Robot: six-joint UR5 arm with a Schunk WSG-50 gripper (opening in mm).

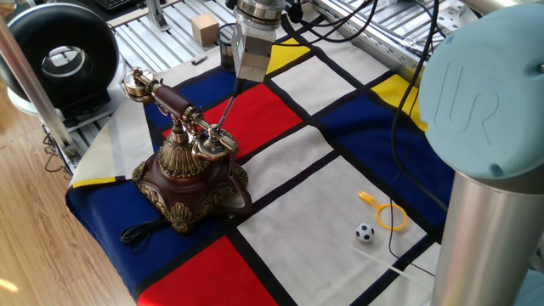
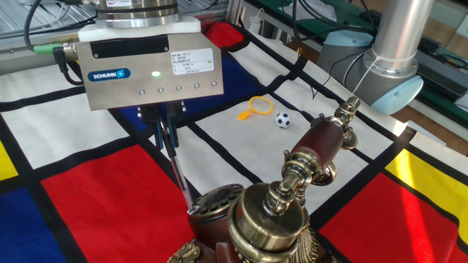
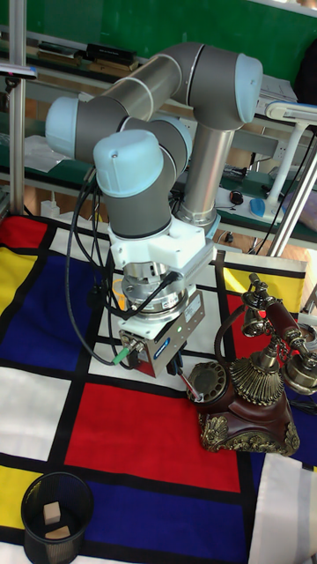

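Observation:
An antique-style telephone of dark red-brown and brass stands on the patterned cloth, its handset resting on the cradle. Its round dial faces my gripper. Two dark finger mounts stand close together, and from them a thin silver length slants down to the dial's edge. It appears to touch the dial; exact contact is hard to judge. The fingers look shut. Whether that silver length is my own slim fingers or a thin rod between them is unclear. In exterior view 3 the gripper body is beside the telephone.
A yellow ring-shaped toy with a handle and a small football lie on a white square. A black mesh cup holds wooden blocks. Open cloth lies between them and the telephone.

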